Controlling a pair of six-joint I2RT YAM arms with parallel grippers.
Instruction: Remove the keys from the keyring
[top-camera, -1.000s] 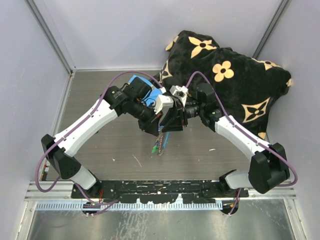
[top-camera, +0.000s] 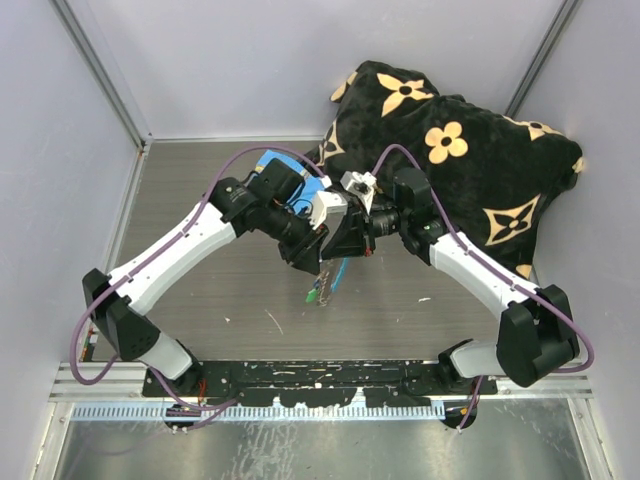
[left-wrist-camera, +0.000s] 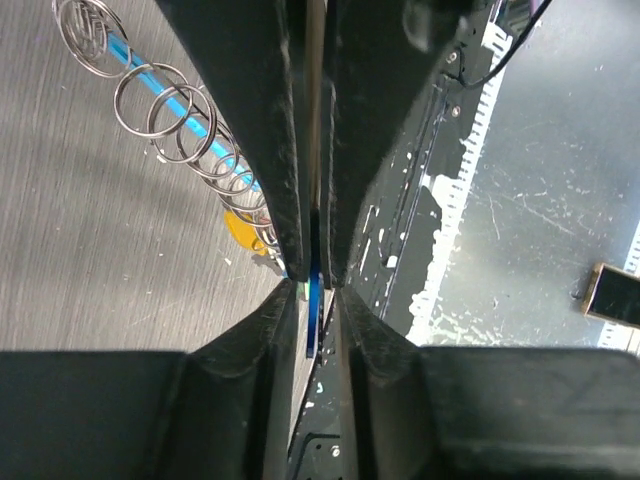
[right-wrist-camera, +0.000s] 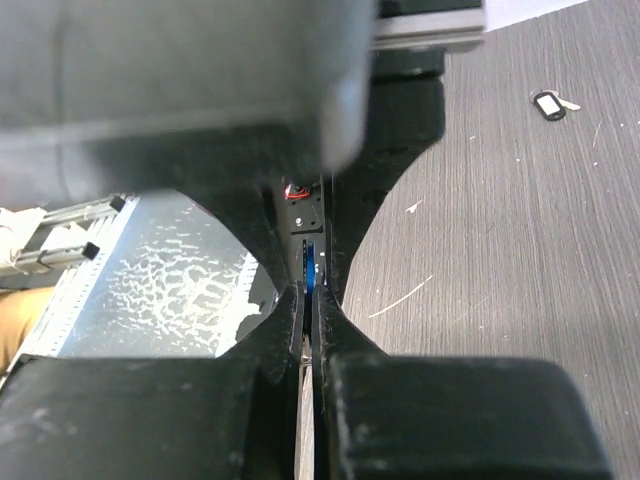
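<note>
A thin blue piece (left-wrist-camera: 314, 325), probably a key's edge, is between the tips of both grippers, which meet nose to nose. My left gripper stands slightly parted, a narrow gap showing beside the blue piece. The fingers of my right gripper are shut on it from the other side. Wire coils (left-wrist-camera: 190, 120) with a light-blue strap (left-wrist-camera: 150, 78) hang beside the grippers, and a yellow piece (left-wrist-camera: 243, 232) dangles at their lower end. From above, a green tag (top-camera: 311, 296) shows under the grippers. Where the key joins the ring is hidden.
A dark cushion with flowers (top-camera: 446, 143) fills the back right. Blue material (top-camera: 290, 165) lies behind the arms. A small black-and-white fob (right-wrist-camera: 549, 105) rests on the wooden table (top-camera: 220, 320); the table's front is mostly clear.
The dangling coils, light-blue strap and green tag have swung slightly, now a little farther right. Both arms stay almost in the same place, tips together.
</note>
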